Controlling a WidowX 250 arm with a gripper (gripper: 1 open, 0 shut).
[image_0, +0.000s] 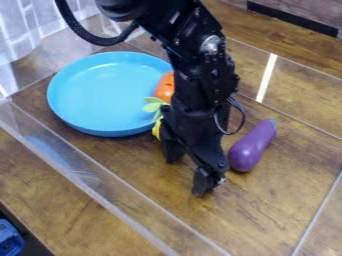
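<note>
My black gripper (190, 160) is low over the wooden table, right of the blue plate (83, 98), its fingertips near the surface; whether something sits between them is hidden. A carrot (163, 85) with a green top lies behind the gripper at the plate's right side, partly hidden, with a yellow piece just below it. A purple eggplant (250, 147) lies on the table just right of the gripper.
Bare wooden table (160, 220) is free in front and to the right. A blue object (6, 239) sits at the lower left edge. A clear strip runs diagonally along the left.
</note>
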